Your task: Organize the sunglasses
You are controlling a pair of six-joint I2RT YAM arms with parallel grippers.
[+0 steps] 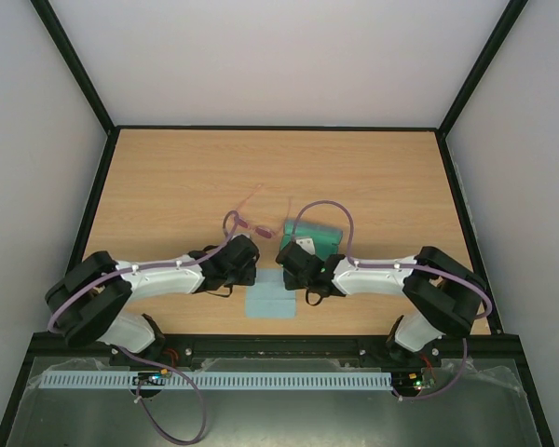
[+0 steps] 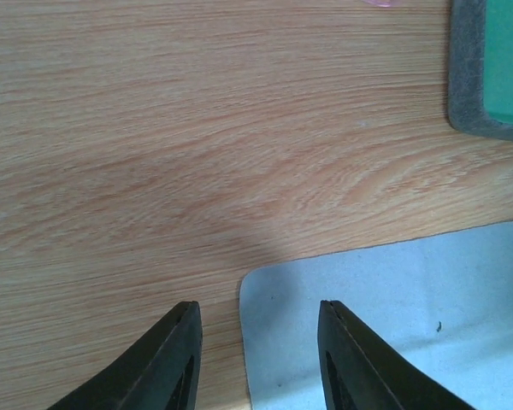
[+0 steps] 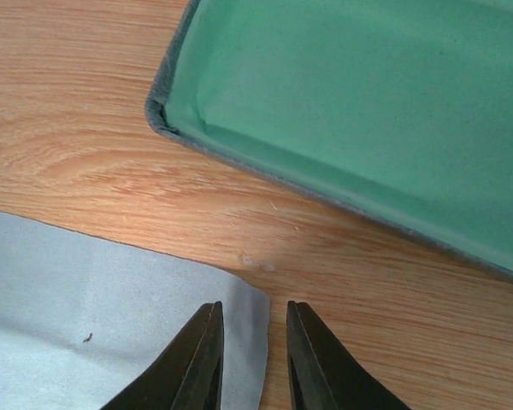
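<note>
Pink sunglasses (image 1: 255,227) lie on the table with their temples unfolded toward the back, left of a green case (image 1: 319,239). In the right wrist view the case (image 3: 342,111) shows a green inside and a grey rim. A pale blue cloth (image 1: 270,303) lies flat near the front. Over the cloth's far-left corner my left gripper stands part open, its fingers apart and empty. My right gripper hangs over the cloth's far-right corner, its fingers also parted with nothing between them. Only a sliver of the sunglasses (image 2: 380,2) shows in the left wrist view.
Both arms reach in low and stand close together over the cloth, leaving a narrow gap. The wooden table (image 1: 168,186) is clear at the back and both sides. The case's near edge lies just beyond the cloth.
</note>
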